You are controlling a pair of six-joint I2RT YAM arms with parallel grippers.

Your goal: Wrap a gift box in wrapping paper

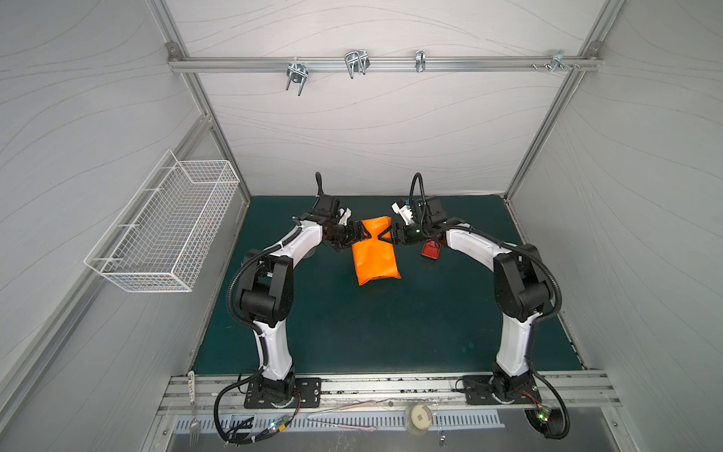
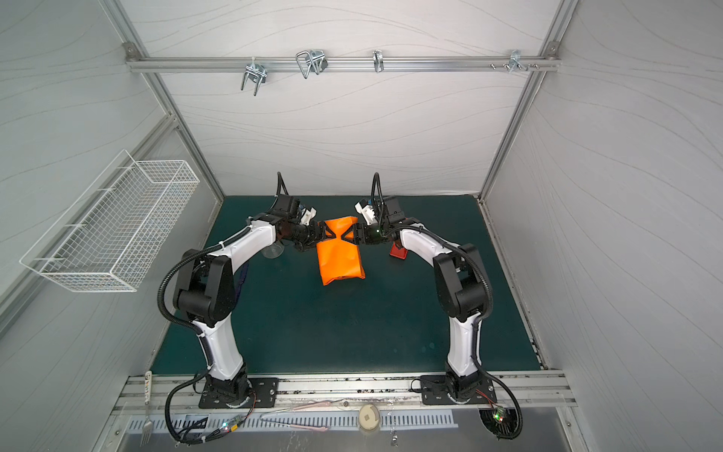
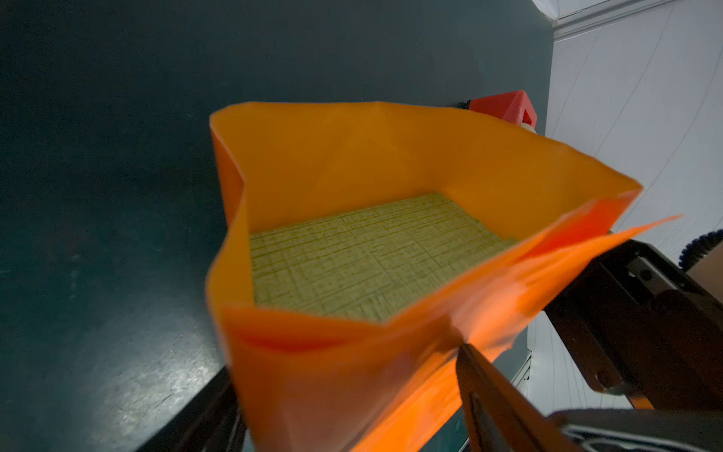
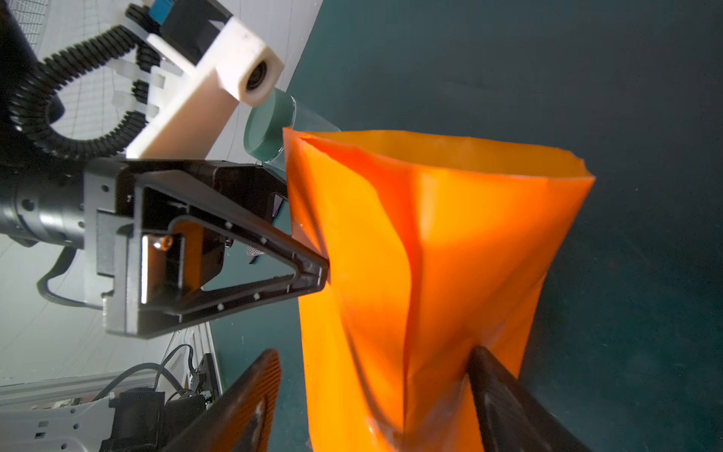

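An orange paper wrap (image 1: 375, 262) stands as a sleeve between my two arms, over the back middle of the table. In the left wrist view its end gapes open, and a yellow-green patterned box (image 3: 369, 256) shows deep inside. My left gripper is part open, one finger on each side of the paper's end. My right gripper is shut on the wrap from the opposite side, pinching paper and whatever lies within. In the right wrist view the left fingertips (image 4: 312, 275) touch the paper's left side. How the wrap's lower end rests is unclear.
A red tape dispenser (image 1: 430, 250) lies behind the right forearm. A clear jar with a green lid (image 4: 269, 124) stands near the left arm. A white wire basket (image 1: 173, 226) hangs on the left wall. The front of the green table (image 1: 391, 331) is free.
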